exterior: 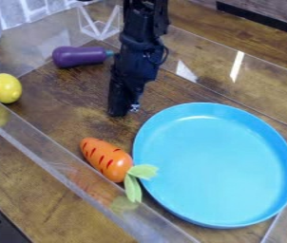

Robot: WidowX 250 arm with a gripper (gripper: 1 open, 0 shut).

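My black gripper [124,99] hangs over the middle of the wooden surface, above and behind an orange toy carrot [108,159] with pale green leaves. Its fingertips are dark and hard to make out; I cannot tell how far apart they are or whether anything is between them. A large blue plate [215,163] lies at the right. A purple eggplant [80,56] is at the back left, and a yellow lemon-like object [6,88] sits at the far left.
A clear plastic barrier runs diagonally along the lower left, and clear edges bound the area at the back and right. Bare wood lies between the lemon and the gripper, and at the back right.
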